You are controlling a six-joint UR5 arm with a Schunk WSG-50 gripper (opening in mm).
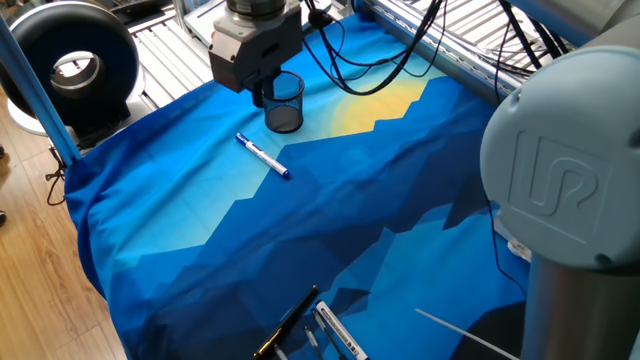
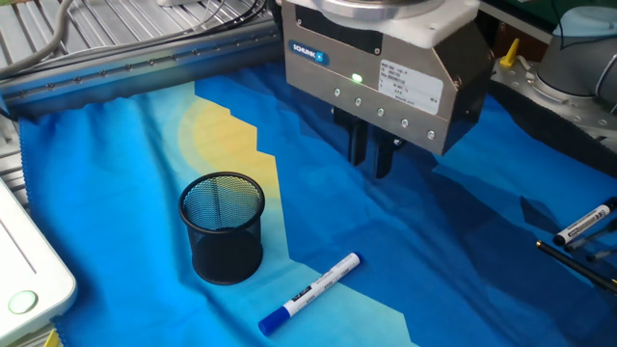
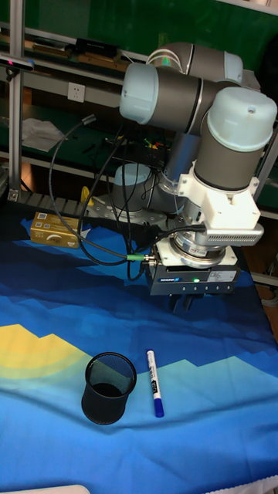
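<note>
My gripper [image 2: 370,170] hangs above the cloth in exterior view 2, its two black fingers [image 2: 357,145] pointing down with a narrow gap and nothing between them. A black mesh pen cup [image 2: 227,231] stands upright on the cloth, apart from the fingers; no pen shows inside. Near it lies a white marker with blue ends [image 2: 310,293], flat on the cloth. From exterior view 1 the gripper [image 1: 264,98] overlaps the cup [image 1: 284,112] in the line of sight, while exterior view 3 places it back from both cup [image 3: 108,399] and marker [image 3: 154,384].
Several pens, among them a white marker [image 1: 338,328] and a black pen [image 1: 288,322], lie at another edge of the cloth. A small cardboard box [image 3: 54,231] sits near the robot base. Cables [image 1: 385,88] hang beside the arm. The middle of the wrinkled blue cloth [image 1: 330,190] is clear.
</note>
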